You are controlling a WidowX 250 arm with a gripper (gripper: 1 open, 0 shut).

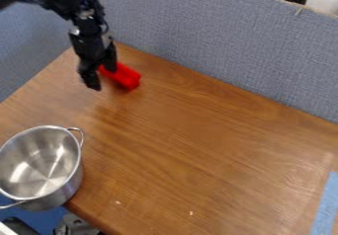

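Note:
My gripper (101, 75), black and open, hangs at the upper left of the table over a red block (125, 78). Its fingers point down on the block's left side, and the arm partly hides the block's upper left end. Whether the fingers touch the block I cannot tell.
A steel pot (47, 180) with handles stands at the lower left near the table's edge. Grey padded walls border the wooden table (218, 145) at the back and left. The middle and right of the table are clear.

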